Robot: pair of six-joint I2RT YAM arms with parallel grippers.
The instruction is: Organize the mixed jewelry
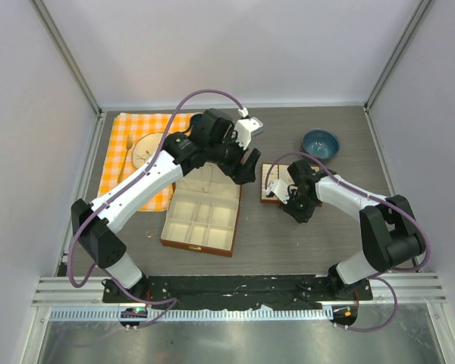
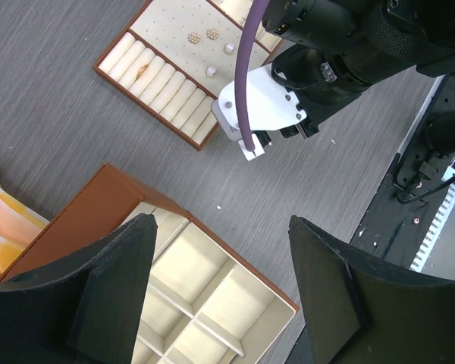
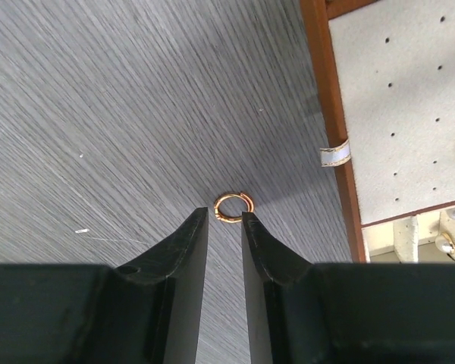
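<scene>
A copper ring [image 3: 234, 216] lies flat on the grey table, and my right gripper hangs just above it with narrowly parted fingertips on either side of it. A small light band [image 3: 334, 155] is over the rim of the jewelry tray [image 2: 169, 29], which holds ring rolls, studs and pearl pieces. My left gripper is open above the cream compartment box [image 1: 197, 245], with nothing between its fingers.
A blue bowl [image 1: 321, 144] stands at the back right. An orange checked cloth [image 1: 112, 171] with a plate lies at the left. The table in front of the jewelry tray is mostly clear.
</scene>
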